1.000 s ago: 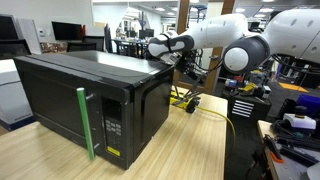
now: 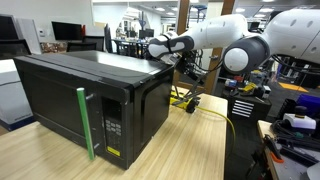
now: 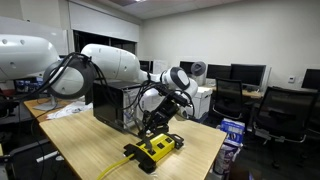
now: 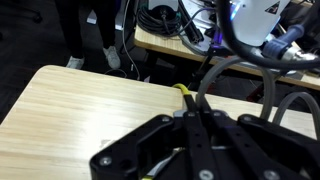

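In exterior view 2 my gripper [image 3: 160, 118] is over the table, close above a yellow and black object [image 3: 155, 150]. The dark linkages of my gripper fill the lower part of the wrist view. Its fingertips cannot be made out there, nor anything between them. Grey cable loops [image 4: 235, 70] cross in front of the camera. Part of a yellow cable [image 4: 185, 92] shows on the wood behind the linkages. In exterior view 1 the wrist area is small and partly hidden past the black microwave [image 2: 100, 110].
The microwave takes up the near left of the wooden table, a green strip on its front. A yellow cable [image 2: 232, 128] runs off the table's right side. Bare wood lies right of the microwave. Office chairs [image 3: 285, 115] stand beyond the table.
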